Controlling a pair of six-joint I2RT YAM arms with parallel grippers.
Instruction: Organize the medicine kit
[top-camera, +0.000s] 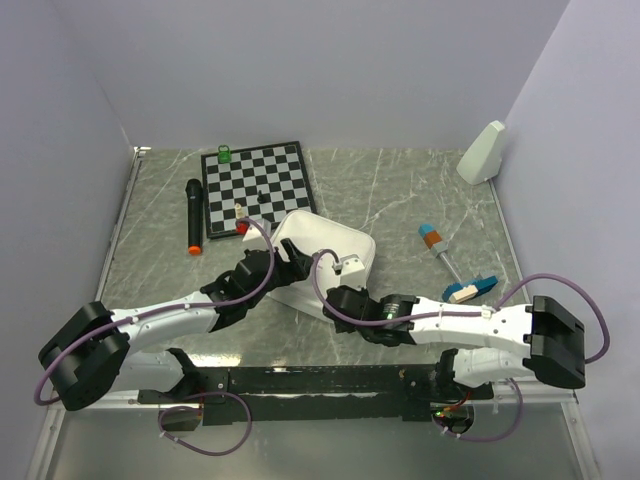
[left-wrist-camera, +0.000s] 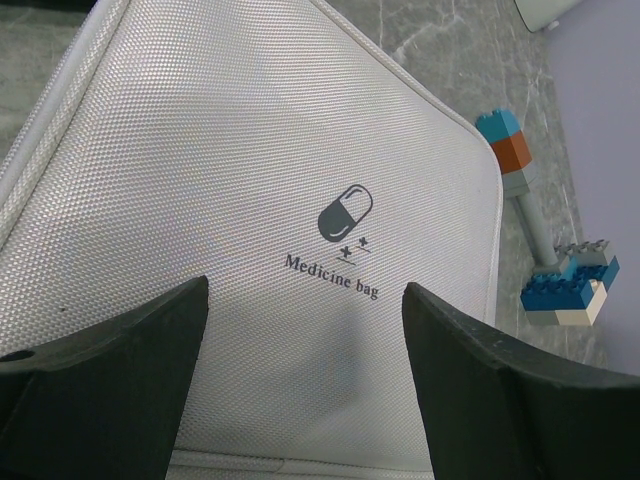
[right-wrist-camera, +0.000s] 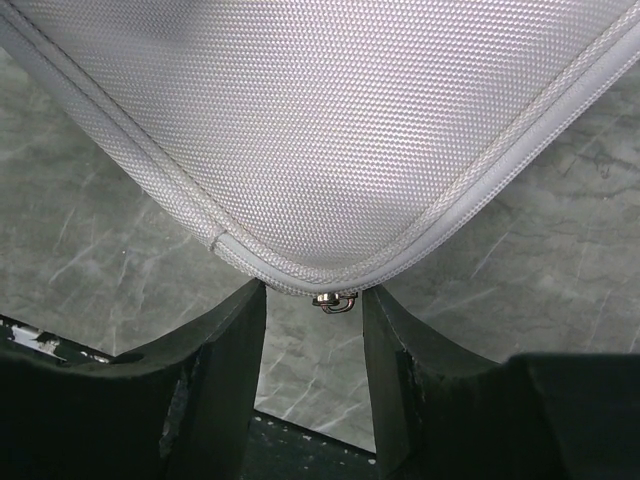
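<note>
The white medicine bag (top-camera: 335, 235) lies on the marble table, its pill logo and "Medicine bag" print (left-wrist-camera: 332, 275) showing in the left wrist view. My left gripper (top-camera: 295, 260) is over the bag's left part, fingers apart, nothing visible between them. My right gripper (top-camera: 340, 315) is at the bag's near corner, where a metal zipper pull (right-wrist-camera: 335, 302) hangs between its parted fingertips, close to both.
A chessboard (top-camera: 260, 170) with small items lies behind, a black-orange cylinder (top-camera: 194, 215) at the left. A toy brick tool (top-camera: 445, 260) lies right, a white object (top-camera: 482, 150) at the back right. The front left is clear.
</note>
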